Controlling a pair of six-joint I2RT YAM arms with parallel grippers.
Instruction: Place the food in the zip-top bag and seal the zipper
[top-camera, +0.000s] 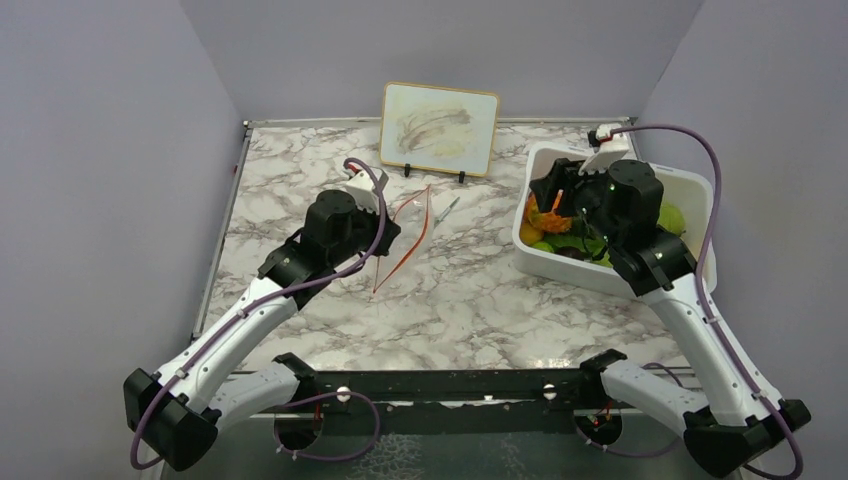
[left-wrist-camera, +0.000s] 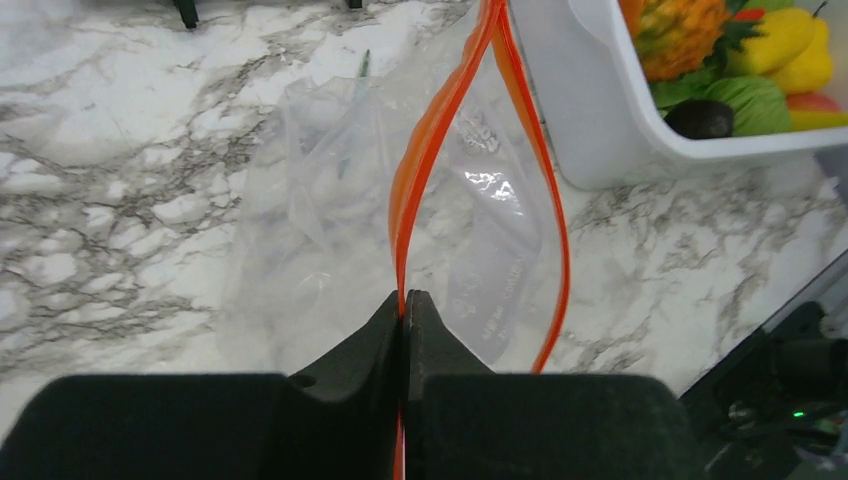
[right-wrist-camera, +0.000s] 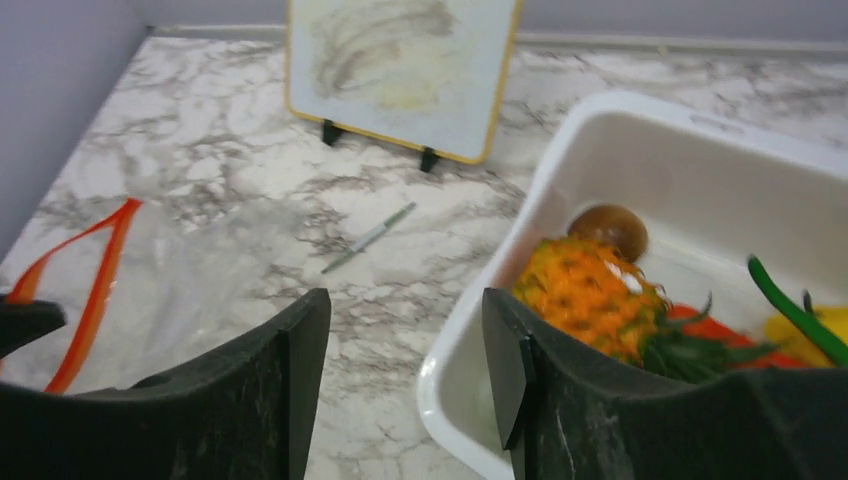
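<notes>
The clear zip top bag (top-camera: 408, 238) has an orange-red zipper rim and spreads over the left-middle of the table. My left gripper is shut on one side of that rim; the mouth gapes to the right of the fingers. At the white bin's left side, my right gripper (top-camera: 550, 190) is open. Nothing shows between its fingers in the right wrist view. A bumpy orange piece of food (right-wrist-camera: 590, 295) with green leaves lies in the bin beside the right finger. Other food, including a dark purple piece (left-wrist-camera: 700, 118), sits there too.
The white bin (top-camera: 525, 258) stands at the right, its high walls around the food. A whiteboard on black feet (top-camera: 440, 125) leans at the back. A thin grey pen (right-wrist-camera: 368, 238) lies between bag and bin. The front middle of the table is bare.
</notes>
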